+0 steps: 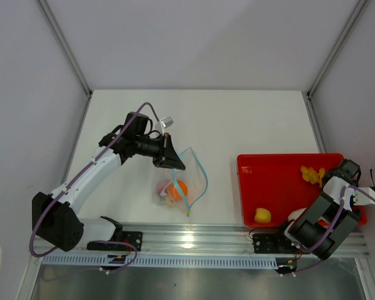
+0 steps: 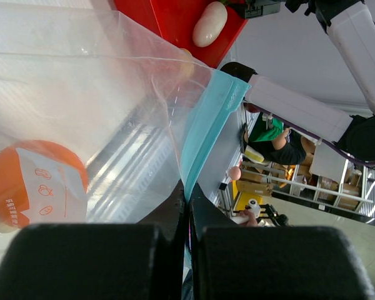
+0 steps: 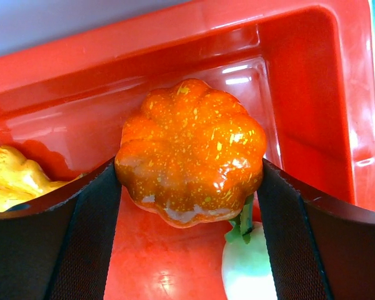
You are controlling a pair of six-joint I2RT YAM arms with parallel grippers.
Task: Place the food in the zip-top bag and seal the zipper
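The clear zip top bag [image 1: 199, 177] with its light blue zipper band [image 2: 206, 128] stands with its mouth spread apart. My left gripper [image 1: 180, 166] is shut on the bag's edge at that band. Inside the bag lie an orange round item [image 1: 179, 191] with a white patch and a pinkish item [image 1: 163, 187]. An orange mottled pumpkin [image 3: 190, 147] sits in a corner of the red tray [image 1: 272, 184]. My right gripper is open, one finger on either side of the pumpkin; whether they touch it I cannot tell. The arm hides the pumpkin from the top view.
Also in the tray are a yellow knobbly piece [image 1: 312, 175], a small yellow item [image 1: 262, 215] and a white vegetable with a green stem [image 3: 247, 262]. The raised tray walls stand close to the pumpkin. Behind the bag, the white table [image 1: 237, 119] is clear.
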